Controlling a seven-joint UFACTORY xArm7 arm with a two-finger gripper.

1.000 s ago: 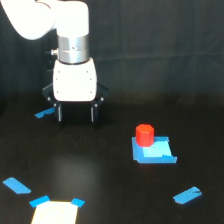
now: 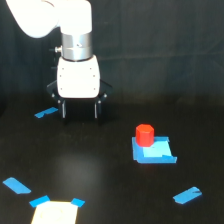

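A small red block (image 2: pixel 145 135), with a roughly rounded or many-sided outline, stands at the back part of a pale square (image 2: pixel 155 151) edged with blue tape, right of centre. My gripper (image 2: pixel 81 115) hangs over the left back of the dark table, well to the left of the red block and apart from it. Its two dark fingers (image 2: pixel 63 109) are spread wide, and nothing shows between them.
A pale square (image 2: pixel 55 212) with blue tape corners lies at the lower left edge of the view. Blue tape strips lie at the left (image 2: pixel 16 186), lower right (image 2: pixel 187 195) and back left (image 2: pixel 46 112). The dark table between is clear.
My gripper has shifted slightly to the right and a little up in the view. The red block and the tape marks have not moved.
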